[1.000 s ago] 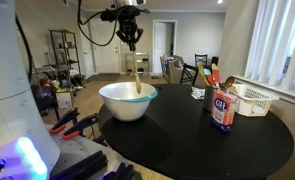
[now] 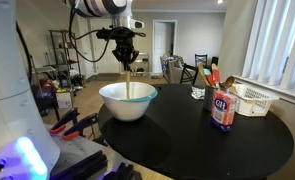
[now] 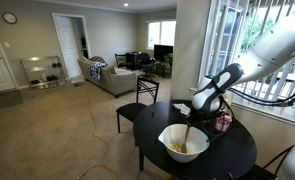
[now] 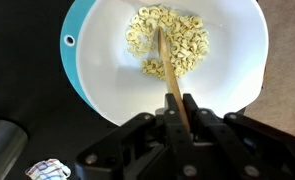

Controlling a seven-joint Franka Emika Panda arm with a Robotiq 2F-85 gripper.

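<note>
A long wooden stick-like utensil (image 4: pixel 169 68) is in my gripper, which is shut on its upper part. Its lower end reaches down into a large white bowl (image 4: pixel 117 95) with a teal patch on the rim. Pale pieces of dry food (image 4: pixel 192 42), like small pasta or cereal, lie on the bowl's bottom around the utensil's tip. In exterior view 1 the gripper (image 2: pixel 125 62) hangs above the bowl (image 2: pixel 115 107), and the utensil stands nearly upright; the near wall hides its tip. The bowl also shows in exterior view 2, with the utensil (image 3: pixel 187 138) leaning inside.
The bowl stands on a dark round table (image 2: pixel 187 145). Right of it are a red-and-blue carton (image 2: pixel 223 109), a holder with colourful utensils (image 2: pixel 211 90) and a white basket (image 2: pixel 253 100). The tabletop's middle is clear. A chair (image 3: pixel 139 98) stands beyond the table.
My gripper has moved left and down in exterior view 1, carrying the utensil along. The utensil now stands more to the left inside the bowl, which stays put.
</note>
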